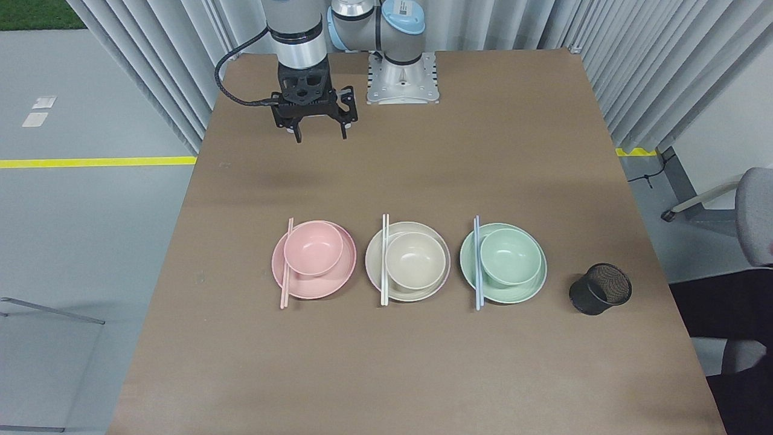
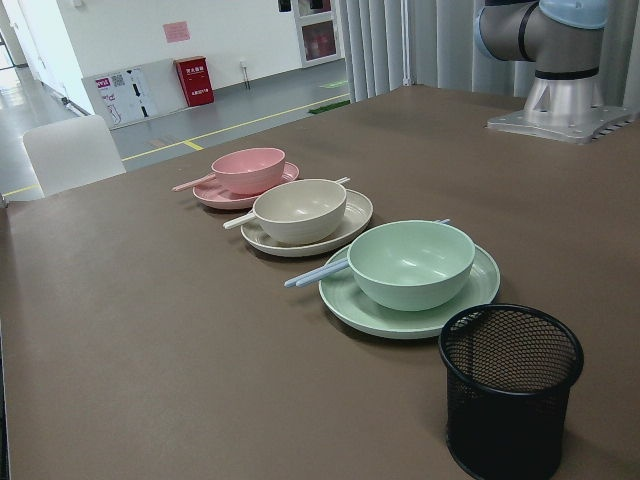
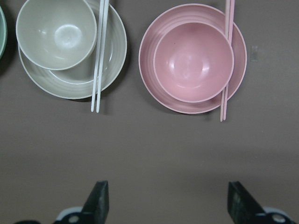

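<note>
Three place settings sit in a row: pink bowl (image 1: 313, 248) on pink plate (image 1: 331, 280) with pink chopsticks (image 1: 285, 268); cream bowl (image 1: 415, 260) on cream plate (image 1: 398, 293) with white chopsticks (image 1: 384, 268); mint bowl (image 1: 510, 257) on mint plate (image 1: 509, 294) with light blue chopsticks (image 1: 478, 268). Each chopstick pair lies across its plate beside the bowl. My gripper (image 1: 320, 135) hangs open and empty behind the pink setting; in the wrist view its two fingers stand wide apart.
A black mesh cup (image 1: 599, 289) stands right of the mint setting. The brown table (image 1: 406, 362) is clear in front and behind the row. The arm's base (image 1: 402, 87) is at the back edge.
</note>
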